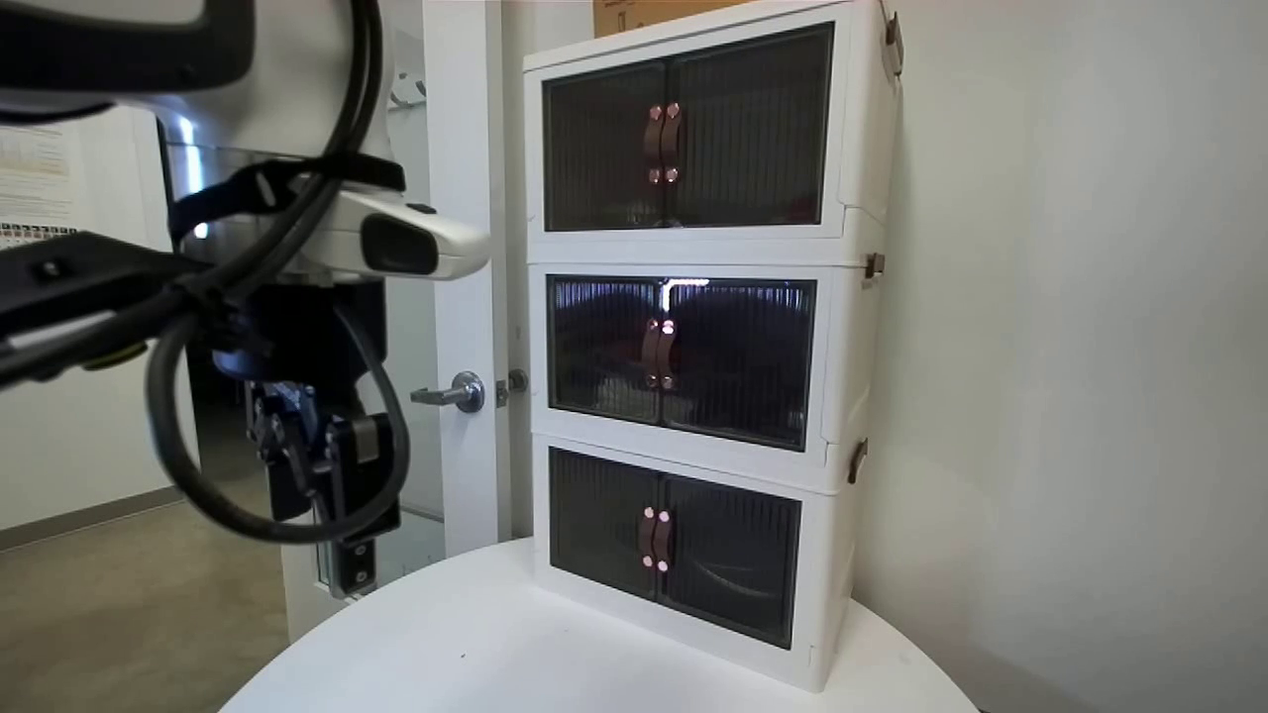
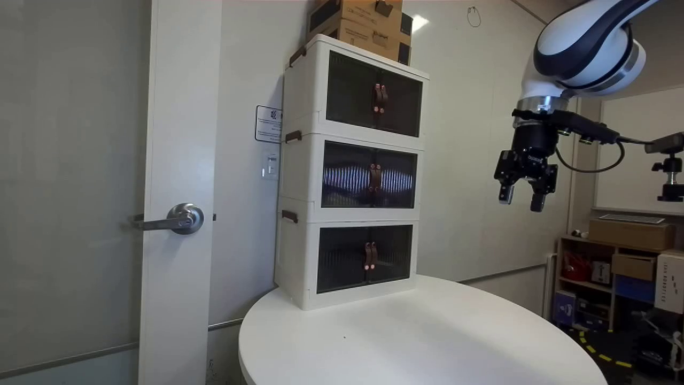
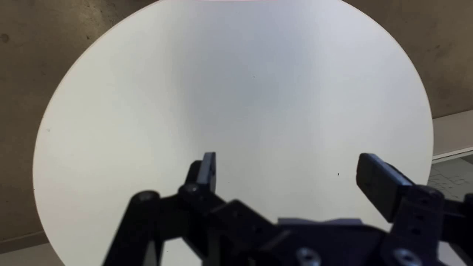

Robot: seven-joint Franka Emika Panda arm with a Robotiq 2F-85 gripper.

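A white cabinet (image 1: 832,380) of three stacked units stands on a round white table (image 2: 385,340). Each unit has a pair of dark ribbed doors, all closed, with brown strap handles at the middle: the top handles (image 2: 381,98), the middle handles (image 2: 375,177) and the bottom handles (image 2: 370,255). Well to the right of the cabinet in exterior view 2, my gripper (image 2: 521,200) hangs in the air, fingers pointing down. From the wrist camera, its fingers (image 3: 380,181) are wide apart, and only bare tabletop shows between them.
Cardboard boxes (image 2: 368,29) rest on top of the cabinet. Beside it is a door with a metal lever (image 2: 183,218). A wall runs close behind the cabinet. The tabletop in front is clear apart from tiny specks. A shelf (image 2: 587,282) stands in the far right background.
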